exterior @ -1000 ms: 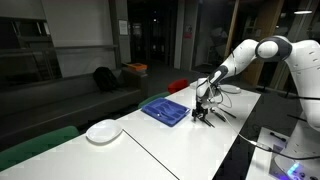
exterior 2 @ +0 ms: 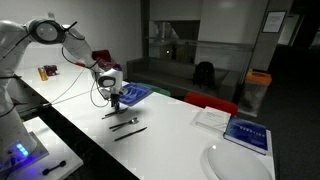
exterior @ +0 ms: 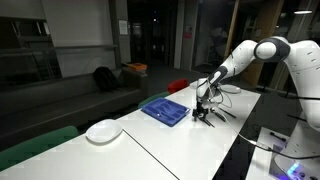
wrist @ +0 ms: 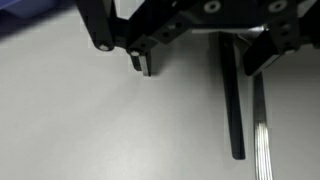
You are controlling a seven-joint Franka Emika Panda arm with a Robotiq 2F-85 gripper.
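Observation:
My gripper is open and low over the white table, pointing down. In the wrist view, a thin black utensil (wrist: pixel 233 105) lies lengthwise between the finger pads, closer to the right one. Beside it runs a silver utensil (wrist: pixel 262 135), partly hidden under the right finger (wrist: pixel 264 50). Exterior view 2 has the gripper (exterior 2: pixel 115 104) above a small group of utensils; a fork-like one (exterior 2: pixel 124 125) and a black knife-like one (exterior 2: pixel 130 135) lie in front of it. Whether the pads touch anything cannot be told.
A blue tray (exterior: pixel 153 111) sits behind the gripper, close by. The white plate (exterior: pixel 103 132) is far off to the side. In exterior view 2, a white rack-like item (exterior 2: pixel 211 118) and a blue-topped box (exterior 2: pixel 247 133) stand at the right. The table's middle is clear.

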